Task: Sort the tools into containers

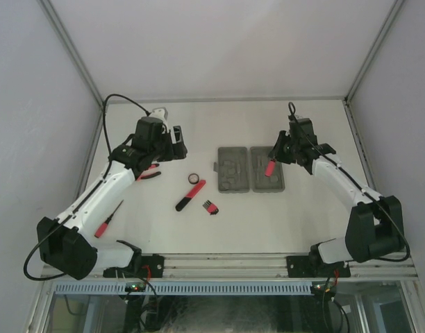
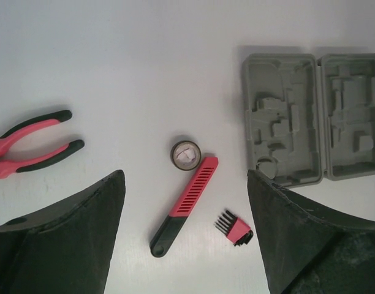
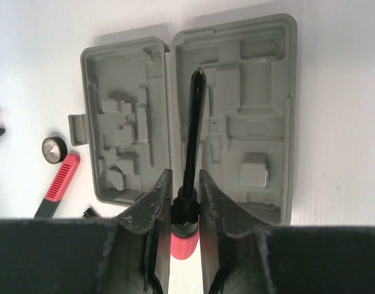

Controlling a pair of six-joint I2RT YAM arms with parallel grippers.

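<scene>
My right gripper is shut on a red-handled screwdriver (image 3: 194,122), held over the right half of the open grey toolbox (image 3: 285,122). My left gripper is open and empty above the table. Below it lie a tape roll (image 2: 193,147), a red-black knife (image 2: 190,196), a small red hex key set (image 2: 239,229) and pliers (image 2: 37,162). Another screwdriver (image 1: 101,229) lies at the front left in the top view.
The table (image 1: 233,229) is clear in front of the toolbox and behind it. Walls and frame rails bound the workspace on the sides and back.
</scene>
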